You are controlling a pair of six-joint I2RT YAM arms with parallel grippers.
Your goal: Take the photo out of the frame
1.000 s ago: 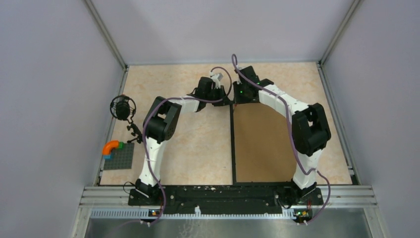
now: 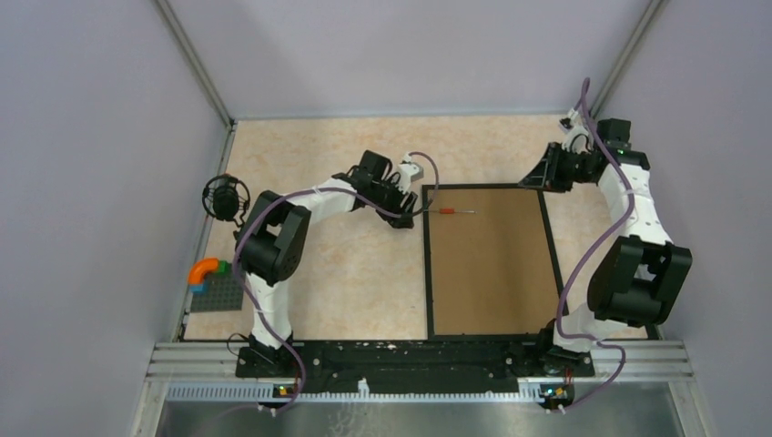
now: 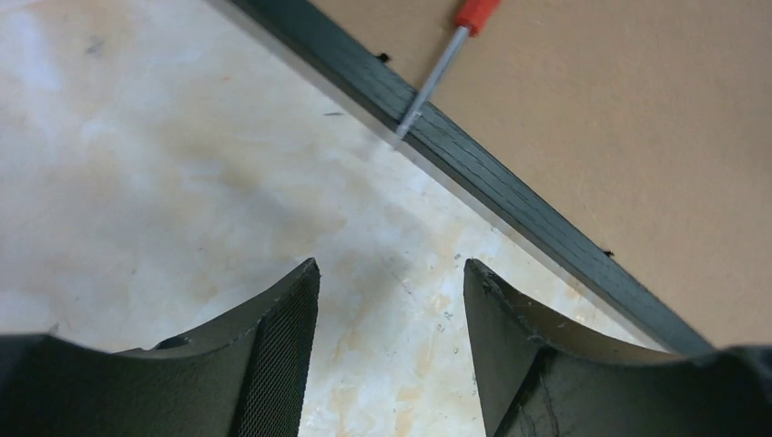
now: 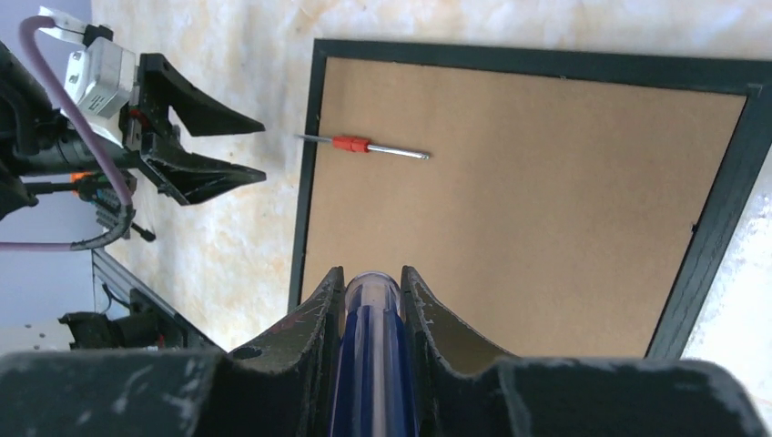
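A black frame (image 2: 428, 273) lies back-up, its brown backing board (image 2: 492, 264) showing. A double-ended screwdriver (image 2: 447, 211) shaft with a red middle lies across its left edge near the top-left corner, one tip over the rim. My left gripper (image 2: 406, 216) is open beside that edge, nothing between its fingers. My right gripper is raised over the frame's right side, shut on a blue cylindrical object with a clear top, seen only in the right wrist view. The photo is not visible.
A black wire holder (image 2: 225, 198) and a grey brick plate (image 2: 218, 291) with coloured blocks stand at the far left. The table (image 2: 319, 273) is clear between these and the frame.
The right arm has swung right, away from the top-left corner. My left gripper has moved slightly toward the front. The screwdriver now lies flat, nearly horizontal in the top view.
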